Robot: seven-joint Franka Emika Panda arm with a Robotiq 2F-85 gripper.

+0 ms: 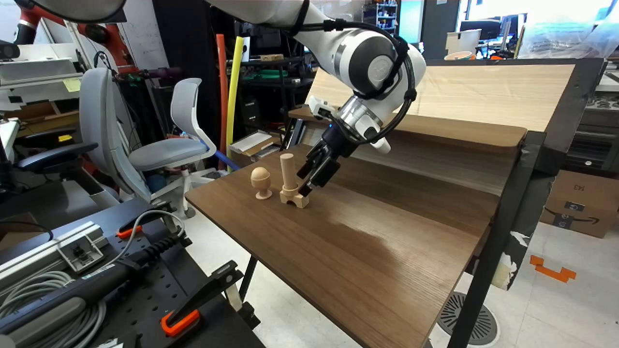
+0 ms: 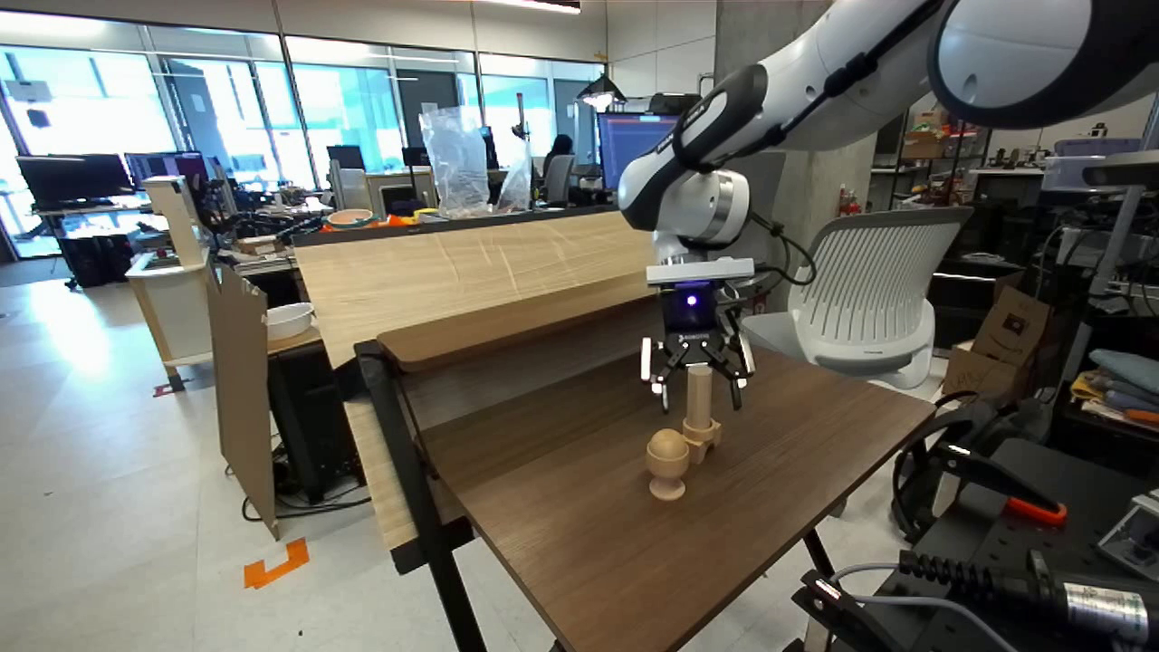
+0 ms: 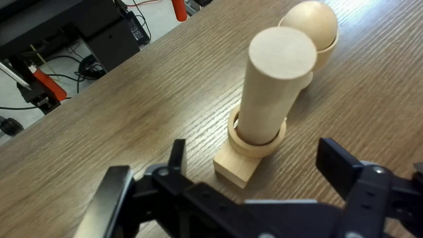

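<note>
A pale wooden cylinder stands upright inside a wooden ring, which rests on an arched wooden block. Close by, a wooden ball sits in a small footed wooden cup. In the second exterior view the cup is in front of the cylinder. My gripper is open, tilted down toward the cylinder, its fingers spread with nothing held. In the first exterior view the gripper is just right of the cylinder; contact cannot be made out.
The brown tabletop is bare right of the wooden pieces. A raised shelf runs along its back. Beyond the front-left edge stands a black bench with clamps and cables.
</note>
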